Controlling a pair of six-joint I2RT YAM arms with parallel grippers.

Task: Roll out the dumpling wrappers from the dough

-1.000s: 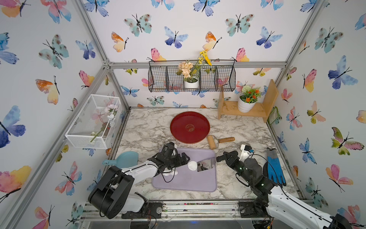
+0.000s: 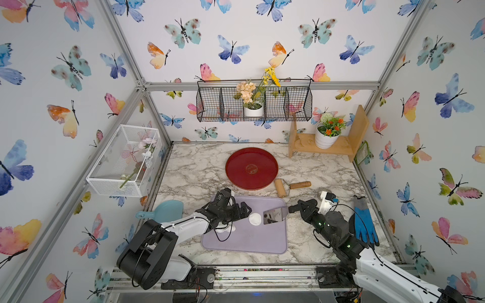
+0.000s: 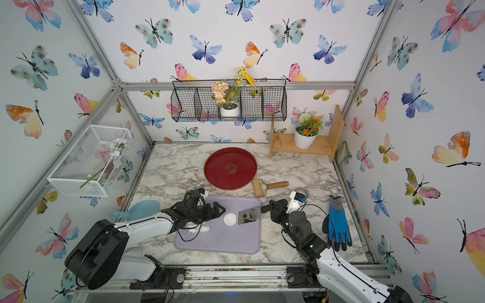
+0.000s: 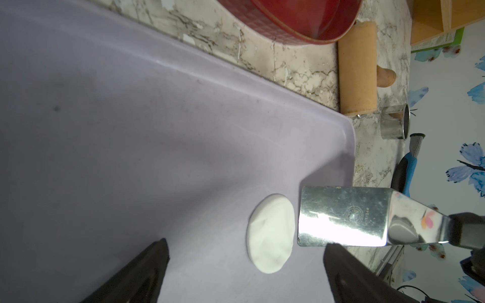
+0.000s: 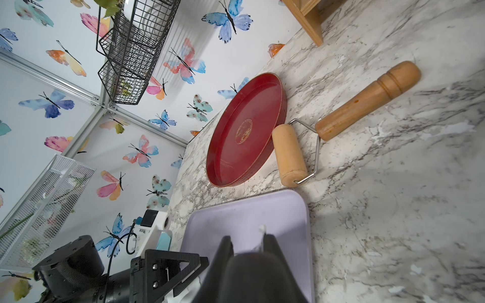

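Observation:
A flat white dough disc (image 2: 254, 219) lies on the lilac tray (image 2: 242, 243); in the left wrist view the dough (image 4: 271, 234) has a slightly uneven oval outline. My left gripper (image 2: 246, 209) is low over the tray, open, nothing held. Just right of the dough, a shiny metal scraper blade (image 4: 343, 214) is tilted with its front edge close to the disc; whether they touch is unclear. My right gripper (image 2: 298, 207) is shut on the scraper's dark handle, seen in the right wrist view. More white dough (image 3: 202, 228) lies partly hidden under the left arm.
Behind the tray are a round red tray (image 2: 251, 168) and a wooden roller (image 2: 293, 186). A metal ring (image 4: 395, 121) stands to the right, near a blue glove (image 2: 364, 222). A light-blue board (image 2: 169, 210) is at left. The tray's front half is clear.
The scraper has shifted slightly right and away from the front edge, with a small turn of its blade. The left arm and the dough disc look unchanged.

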